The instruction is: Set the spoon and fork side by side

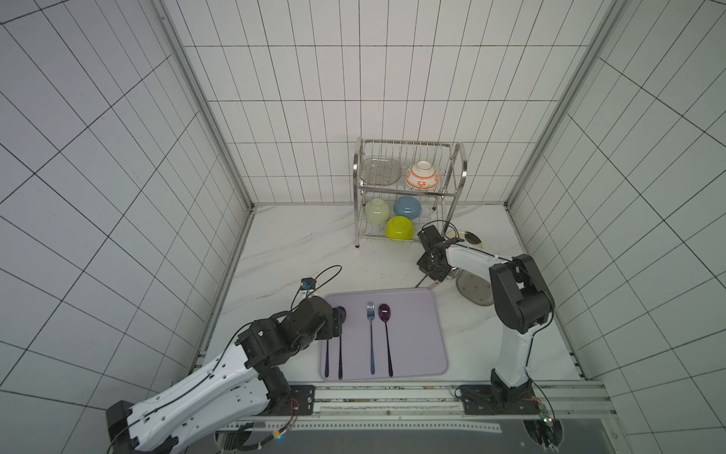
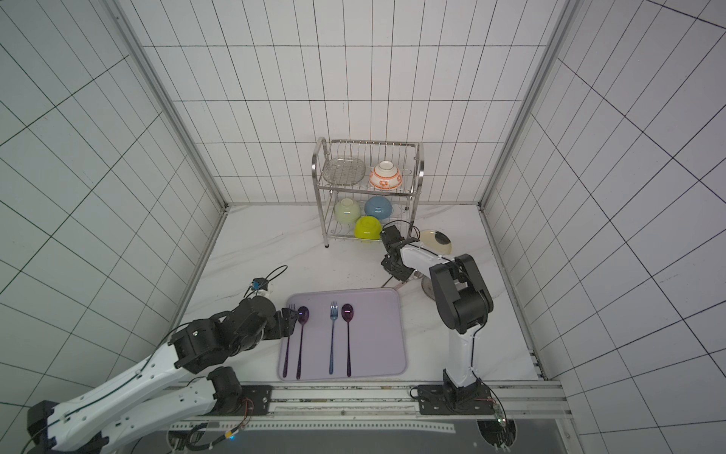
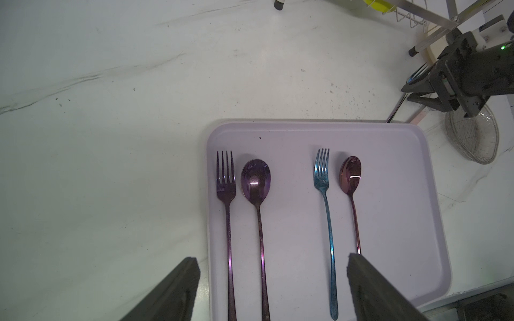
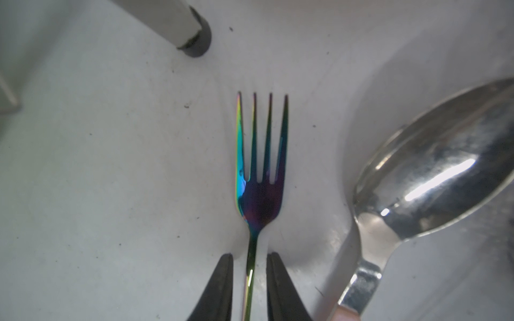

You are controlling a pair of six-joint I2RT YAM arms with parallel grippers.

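Observation:
On the lilac tray (image 3: 390,224) lie a purple fork (image 3: 226,187), a purple spoon (image 3: 256,182), a blue fork (image 3: 321,176) and a reddish spoon (image 3: 350,176). My left gripper is over the tray's left part, its fingers apart with nothing visibly held. My right gripper is low behind the tray's back right, its fingers part open either side of the handle of a rainbow fork (image 4: 259,203) on the counter. A large metal spoon (image 4: 433,165) lies beside that fork.
A steel rack (image 1: 408,189) with bowls stands at the back. A mesh strainer (image 3: 471,133) lies right of my right gripper. The counter (image 3: 117,133) left of the tray and behind its left half is clear.

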